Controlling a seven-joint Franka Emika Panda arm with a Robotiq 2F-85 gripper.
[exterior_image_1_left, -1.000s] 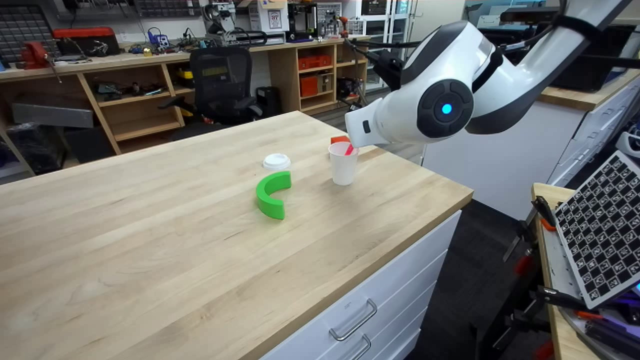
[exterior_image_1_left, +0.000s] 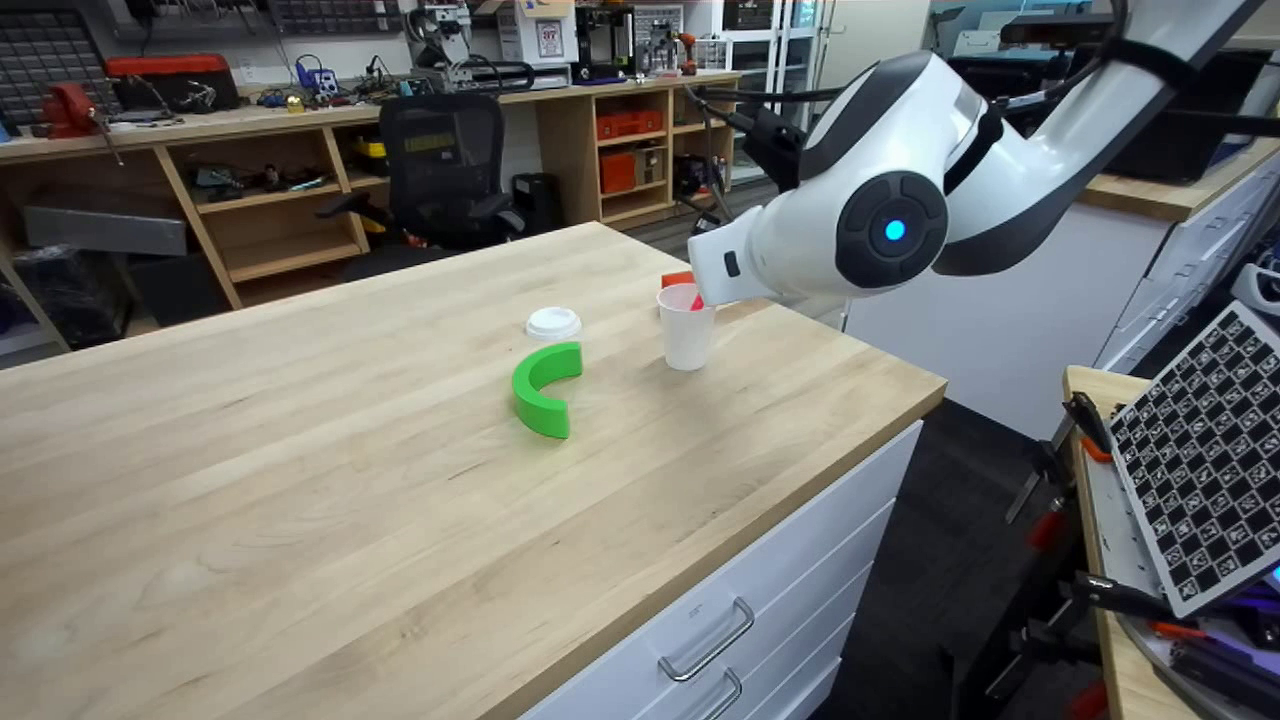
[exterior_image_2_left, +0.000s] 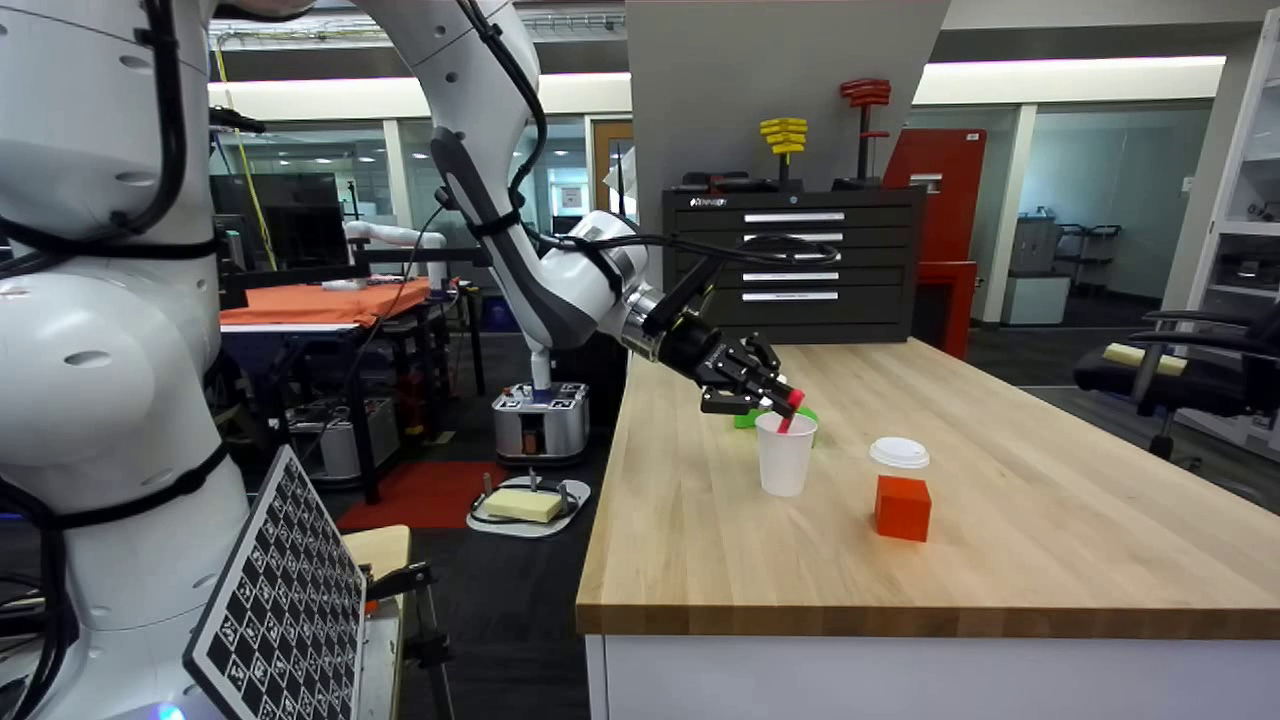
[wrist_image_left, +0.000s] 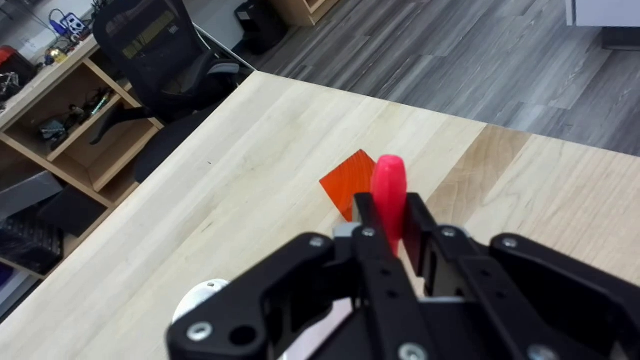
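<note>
A slim red stick-like object (exterior_image_2_left: 795, 398) is pinched between my fingers; its upper end stands above them in the wrist view. Its lower end reaches into the mouth of a white cup (exterior_image_2_left: 785, 462), which stands upright on the table. My gripper (exterior_image_2_left: 780, 402) is shut on the stick, right at the cup's rim. From the wrist, the fingertips (wrist_image_left: 414, 211) flank the red piece (wrist_image_left: 390, 192), while the cup (wrist_image_left: 318, 333) shows only in part between the black linkages. In exterior view 1 the arm hides the fingers. How deep the stick sits cannot be made out.
An orange-red cube (exterior_image_2_left: 902, 508) and a white lid (exterior_image_2_left: 899, 452) lie beside the cup. A green C-shaped block (exterior_image_1_left: 546, 390) rests close by. Much of the wooden table (exterior_image_1_left: 300, 480) is bare; its edge (exterior_image_1_left: 828, 462) runs near the cup.
My arm has dipped slightly, and less of the red stick shows above the cup in exterior view 1. The cup, lid and green block have stayed put.
</note>
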